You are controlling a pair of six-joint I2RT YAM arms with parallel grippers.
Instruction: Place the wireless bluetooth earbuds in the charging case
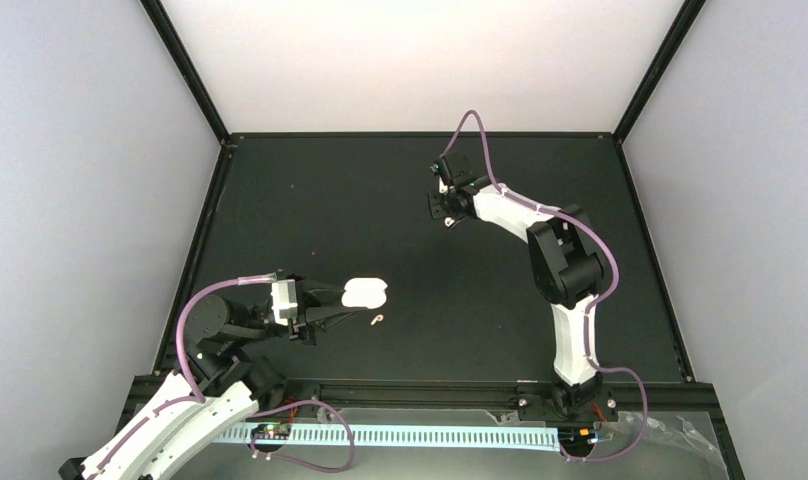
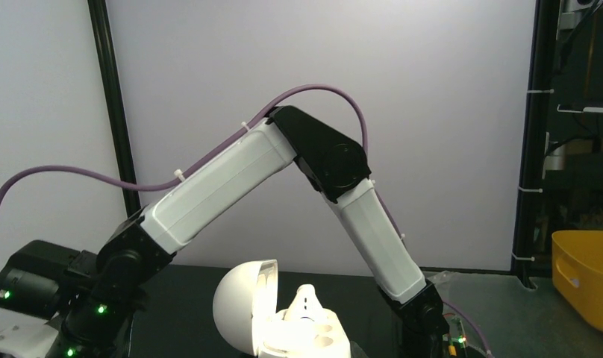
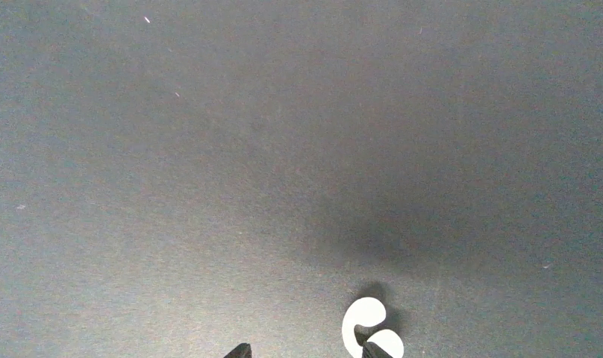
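Observation:
In the top view the white charging case (image 1: 365, 292) is held off the left arm's end, with my left gripper (image 1: 346, 298) shut on it. The left wrist view shows that case (image 2: 302, 335) with its rounded lid (image 2: 235, 307) raised and sockets in its body. One earbud (image 1: 378, 319) lies on the black table just below the case. Another earbud (image 1: 448, 222) lies farther back, beside my right gripper (image 1: 438, 214). Seen from the right wrist, the right gripper is open, its fingertips apart; the white earbud (image 3: 351, 328) is at the right fingertip, which partly covers it.
The black table (image 1: 380, 210) is bare between the two arms and toward the back wall. White walls enclose it on the sides. A yellow bin (image 2: 586, 280) stands outside the work area, at the right of the left wrist view.

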